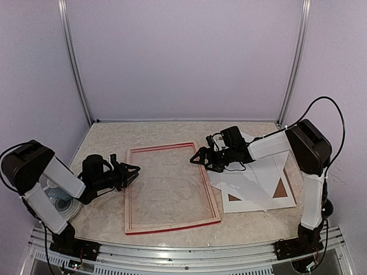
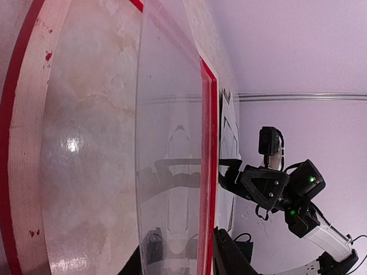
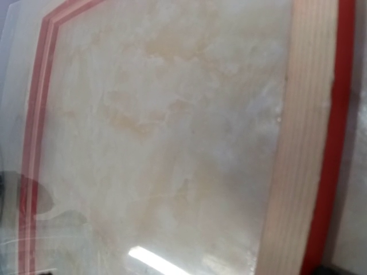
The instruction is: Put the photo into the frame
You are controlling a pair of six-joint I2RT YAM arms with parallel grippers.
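A red-edged wooden frame (image 1: 127,212) lies on the table, with a clear sheet over it; its wood and red edge run along the sides of the right wrist view (image 3: 304,160). My left gripper (image 1: 131,175) is at the frame's left edge; in the left wrist view its fingertips straddle the sheet and red edge at the bottom, and whether they grip is unclear. My right gripper (image 1: 200,157) is over the frame's right edge near the back corner; its fingers are mostly out of its own wrist view. I cannot make out a photo.
White boards with brown corner pieces (image 1: 252,189) lie at the right, partly under the right arm. Coiled pale tubing (image 1: 66,209) sits at the left behind the left arm. The back strip of table is clear.
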